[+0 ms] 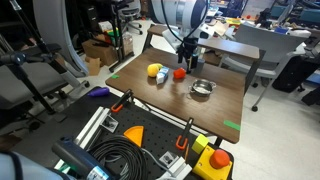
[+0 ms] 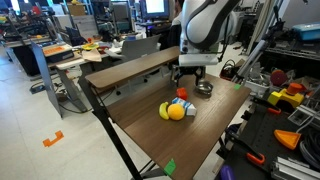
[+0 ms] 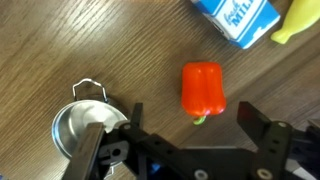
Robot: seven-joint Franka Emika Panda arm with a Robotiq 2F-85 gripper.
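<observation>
A red pepper-like item (image 3: 203, 88) with a green stem lies on the brown table, and it also shows as a small red shape (image 1: 179, 73) in exterior view 1. Above it hangs my gripper, pointing down and open, with its dark fingers (image 3: 258, 120) spread on either side of the stem end. Nothing is held between them. A shiny metal pot (image 3: 82, 125) stands to the left in the wrist view, partly covered by a finger. The blue and white milk carton (image 3: 240, 20) lies near the top edge, with a yellow item (image 3: 297, 20) beside it.
A round yellow-orange item (image 2: 176, 112) and a longer yellow one (image 2: 138, 106) lie near the carton in exterior view 2. The table's right part (image 1: 222, 108) is bare beyond the pot. Black cables and tools crowd the robot's side.
</observation>
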